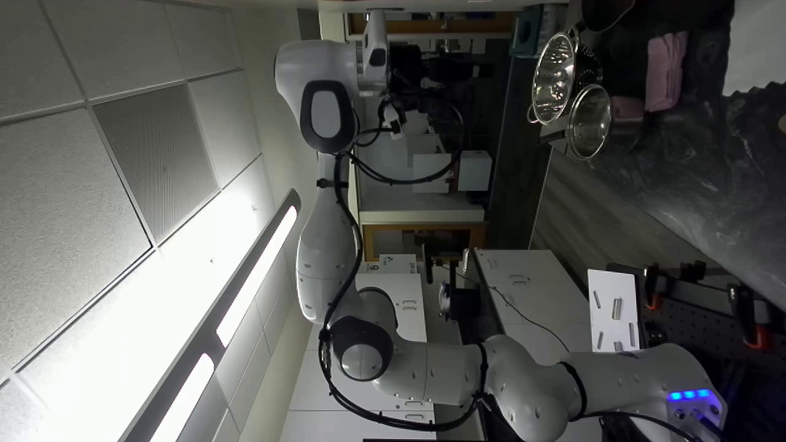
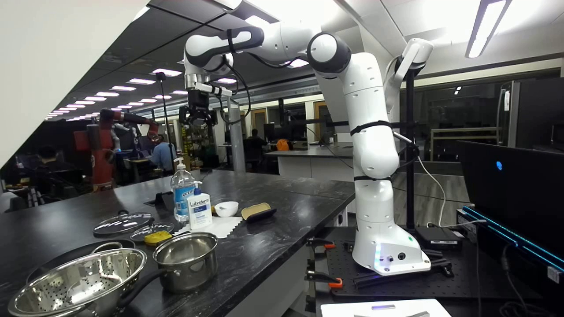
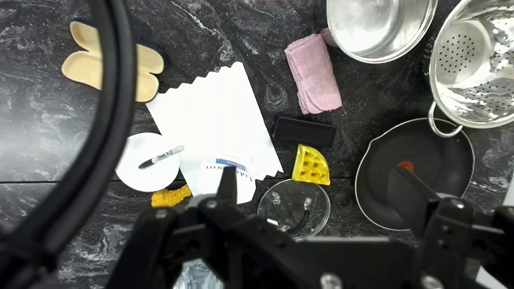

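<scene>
High above the dark counter, my gripper is open, its two fingers spread wide with nothing between them. Seen from the side, the gripper (image 2: pixel 198 117) hangs pointing down, well clear of everything. Below it in the wrist view lie a yellow waffle-patterned piece (image 3: pixel 311 165), a black block (image 3: pixel 304 131), a small glass lid (image 3: pixel 294 208) and a folded pink towel (image 3: pixel 314 74). A marker (image 3: pixel 161 157) rests across a white bowl (image 3: pixel 147 174). The lotion bottle (image 3: pixel 226 179) stands by a white paper sheet (image 3: pixel 214 120), partly hidden behind one finger.
A steel pot (image 2: pixel 188 261) and a colander (image 2: pixel 79 282) stand near the counter's front edge. The frying pan (image 3: pixel 368 185) lies beside the colander. A tall pump bottle (image 2: pixel 182 193) rises behind the lotion. The counter's right part (image 2: pixel 296 198) is clear.
</scene>
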